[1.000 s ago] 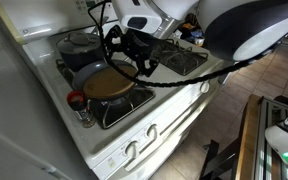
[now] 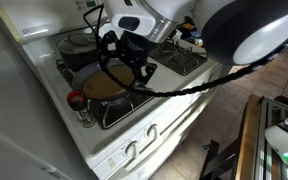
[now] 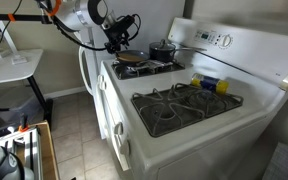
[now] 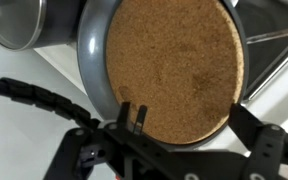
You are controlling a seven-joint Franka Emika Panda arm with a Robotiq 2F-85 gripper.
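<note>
A round dark pan with a brown, speckled inner surface (image 4: 169, 65) fills most of the wrist view. In exterior view 1 the pan (image 2: 104, 84) rests on the stove's left burners. My gripper stands open above the near part of the pan, its two fingers apart and nothing between them. From exterior view 2, the gripper (image 3: 124, 36) is seen just above the pan (image 3: 132, 56). How much height separates them is hard to tell.
A dark pot (image 3: 163, 51) stands on the burner behind the pan. A red-topped jar stands at the stove's left edge. The right burner grate (image 3: 184, 108) is empty. A yellow-and-blue item (image 3: 210, 84) lies near the back panel.
In exterior view 1 my gripper has shifted left and lower, over the pan, covering more of it. The pan has not visibly moved.
</note>
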